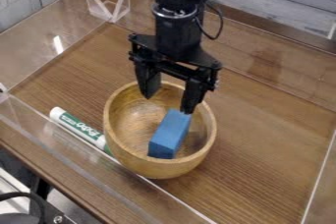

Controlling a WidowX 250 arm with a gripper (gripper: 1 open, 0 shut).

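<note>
My gripper (172,92) is open, hanging low over the back part of a round tan bowl (129,145), with its two black fingers spread apart. A blue block (168,137) lies inside the bowl toward the front right, below the right finger. Nothing shows held between the fingers. The arm hides part of the bowl's back rim.
A white tube with green markings (77,127) lies on the wooden table (262,149) just left of the bowl. A dark cable (24,199) is at the lower left edge. The table's right side is clear.
</note>
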